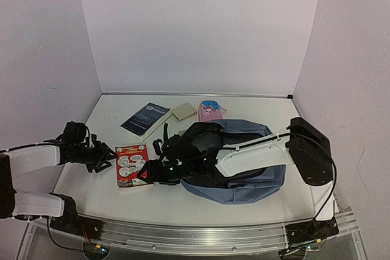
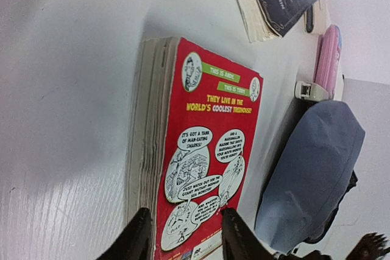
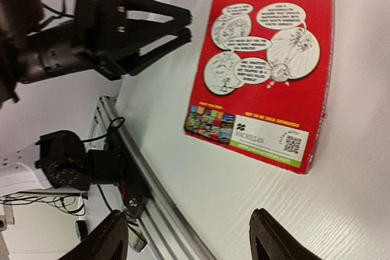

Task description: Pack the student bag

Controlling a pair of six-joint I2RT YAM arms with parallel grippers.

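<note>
A thick red book (image 1: 131, 165) lies flat on the table, front left of the blue-grey bag (image 1: 226, 194). Left of that book is my left gripper (image 1: 114, 158), open. In the left wrist view its fingertips are apart, with the red book (image 2: 210, 132) visible beyond them. My right arm reaches across the bag and hides much of its opening. The right gripper is open and empty, its fingertips apart near the book's lower edge. At the back lie a dark blue book (image 1: 146, 120), a beige item (image 1: 184, 111) and a pink-and-blue pouch (image 1: 209, 110).
White walls (image 1: 201, 35) enclose the table at the back and sides. A metal rail (image 1: 195, 231) runs along the front edge. Bare table lies between the red book and the rail, and along the right side of the bag.
</note>
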